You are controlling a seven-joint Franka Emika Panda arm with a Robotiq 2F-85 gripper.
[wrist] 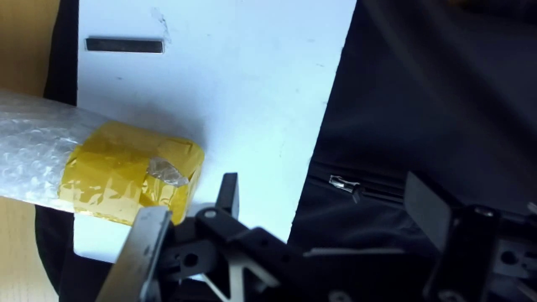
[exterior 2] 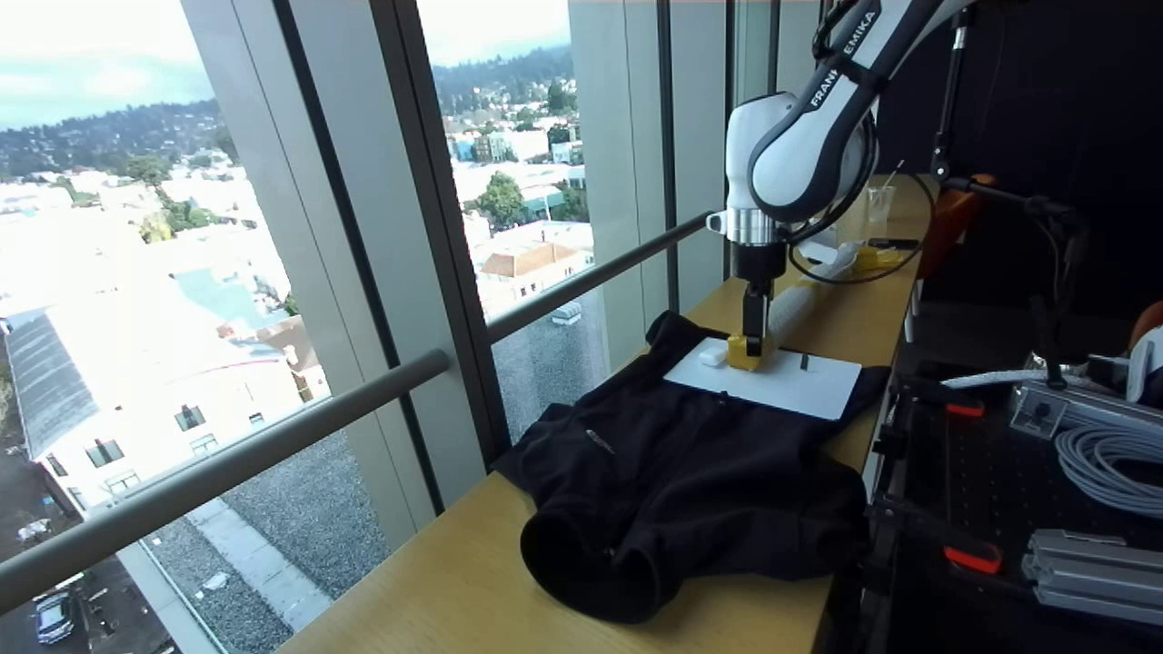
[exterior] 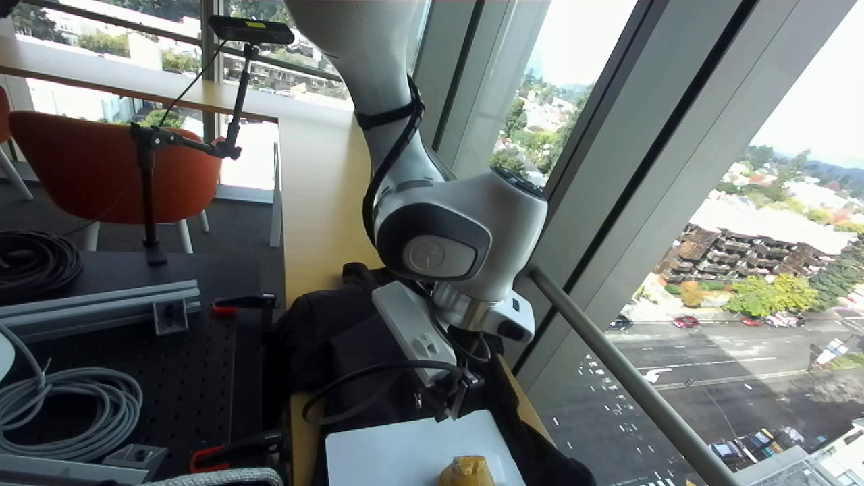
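Note:
A black garment (exterior 2: pixel 698 469) is spread over the table, its sleeve-like opening toward the front in exterior view 2. Across its far part lies a white board (exterior 2: pixel 826 383). On the board rests the yellow-taped end (wrist: pixel 128 166) of a bubble-wrapped roll (wrist: pixel 35 148). My gripper stands open in the wrist view, with nothing held between its widely parted fingers. A metal zipper pull (wrist: pixel 342 183) on the dark cloth shows in the gap. Exterior view 1 has the gripper (exterior: pixel 451 402) close by the board's edge; its height above the cloth is hard to judge.
A flat dark strip (wrist: pixel 125 45) lies on the board. Beside the roll is a small white object (exterior 2: pixel 713 355). A metal railing (exterior 2: pixel 273 447) runs along the windows. Black clamps with red parts (exterior 2: pixel 973 558) sit along the bench edge. Bare wood (exterior 2: pixel 458 594) shows at the front.

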